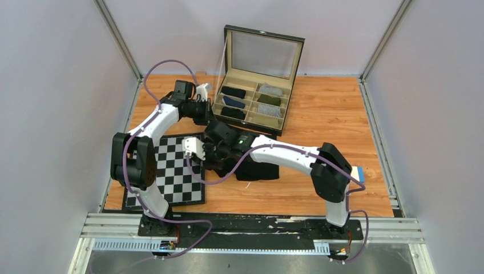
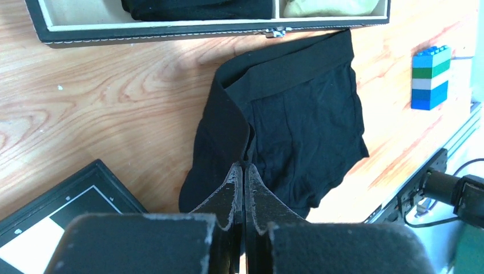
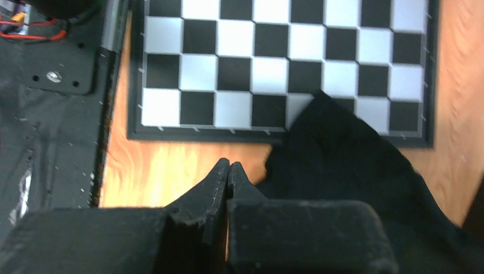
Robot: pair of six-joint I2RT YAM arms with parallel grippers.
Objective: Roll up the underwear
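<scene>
Black underwear point(image 1: 257, 171) lies partly folded on the table between box and chessboard; in the left wrist view the cloth point(image 2: 302, 137) has a folded band along its left and top. My left gripper is shut over it at the fold's point; whether fabric is between the fingertips is unclear. My right gripper is shut, nothing visible between its tips, beside the cloth point(image 3: 342, 160), whose corner overlaps the chessboard in the right wrist view. In the top view the right arm hides part of the cloth.
An open compartment box point(image 1: 251, 120) with rolled garments stands behind. A chessboard point(image 1: 174, 194) lies front left. Building blocks point(image 2: 428, 85) sit to the right, partly hidden by the right arm in the top view. Table at back right is clear.
</scene>
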